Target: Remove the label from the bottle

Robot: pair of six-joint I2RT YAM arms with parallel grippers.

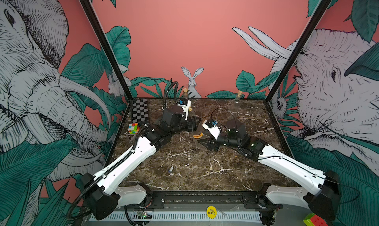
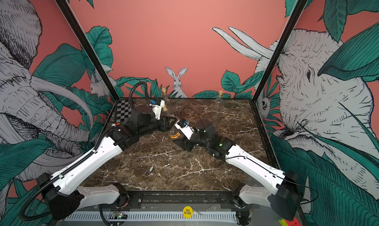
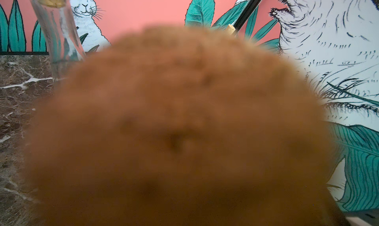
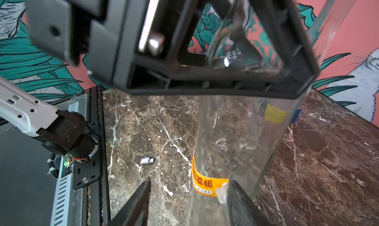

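My left gripper (image 1: 193, 122) is shut on the neck of a clear glass bottle near the table's middle; in the left wrist view a blurred cork (image 3: 177, 119) fills the picture. An orange label (image 4: 207, 183) wraps the lower body, with a pale, lifted end at one side. My right gripper is part open at the lower body, one finger tip beside the label's pale end, the other out to the left of the bottle. The label also shows in the top left view (image 1: 197, 135).
Corked bottles (image 1: 237, 100) stand at the back. A checkered board (image 1: 139, 109) and a colourful cube (image 1: 133, 128) lie at the left edge. A small white-and-blue piece (image 4: 146, 160) lies on the front of the table (image 1: 217, 174), otherwise mostly clear.
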